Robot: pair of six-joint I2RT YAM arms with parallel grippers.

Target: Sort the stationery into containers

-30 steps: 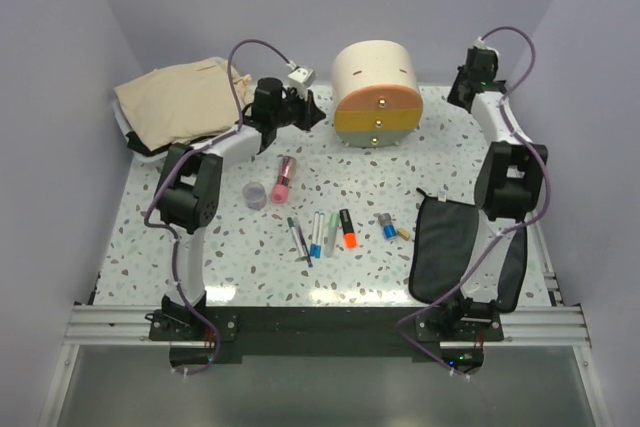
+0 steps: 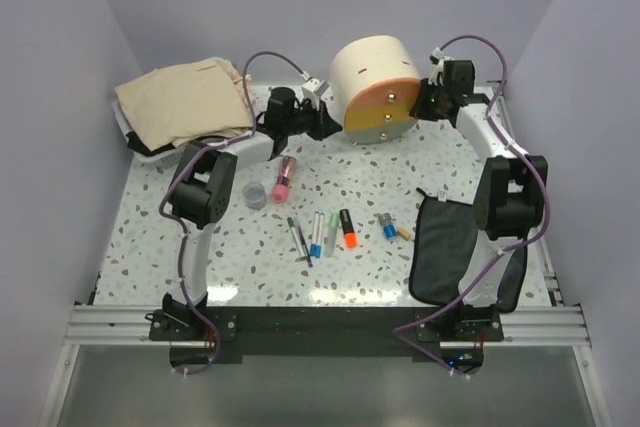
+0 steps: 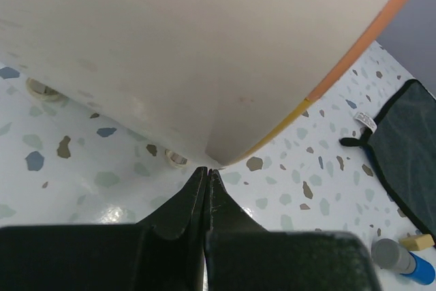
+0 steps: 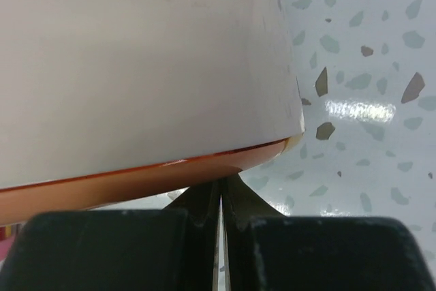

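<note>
A white rounded drawer box (image 2: 378,65) stands at the back, askew, with its orange, yellow and grey-green drawers closed. My left gripper (image 2: 340,128) is shut at the box's lower left front. Its fingertips sit close under the white wall (image 3: 204,52) in the left wrist view, nothing visible between them. On the other side, my right gripper (image 2: 416,115) is shut against or just beside the orange front edge (image 4: 136,178). In front lie pens (image 2: 298,239), blue markers (image 2: 317,237), a green marker (image 2: 332,232), a black-and-orange highlighter (image 2: 347,227) and a blue cylinder (image 2: 387,226).
A black mesh pouch (image 2: 445,247) lies flat at the right. A pink-capped tube (image 2: 284,179) and a clear cup (image 2: 255,195) are left of centre. Beige cloth (image 2: 180,102) covers a bin at the back left. A small yellow block (image 2: 404,234) lies beside the blue cylinder.
My right gripper came in from the far right to the box's side. The left gripper moved slightly right and down. Between the last two top views, the box turned askew, its right side now farther back.
</note>
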